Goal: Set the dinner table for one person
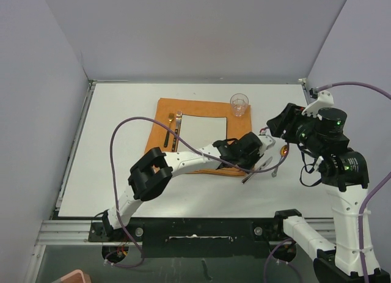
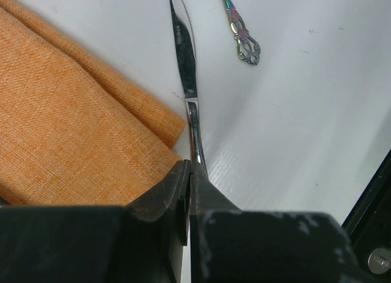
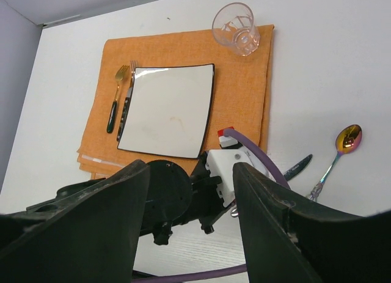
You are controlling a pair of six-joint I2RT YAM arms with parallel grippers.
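Note:
A silver knife (image 2: 190,99) lies beside the orange mat (image 2: 67,118) in the left wrist view, its handle running out of sight behind my left gripper. That gripper's fingers are together, and no handle shows between them. In the right wrist view the knife (image 3: 299,165) is partly covered by the left arm. A multicoloured spoon (image 3: 349,139) lies to its right. On the mat are a square white plate (image 3: 166,109), a gold fork (image 3: 116,98), a second fork (image 3: 128,99) and a glass (image 3: 237,29). My right gripper is open and empty, high at the right.
The left arm (image 1: 183,164) reaches across the front of the mat, with a purple cable (image 1: 112,151) looping over it. Bare tabletop (image 1: 110,130) stretches to the left. The right arm (image 1: 333,142) stands over the table's right side.

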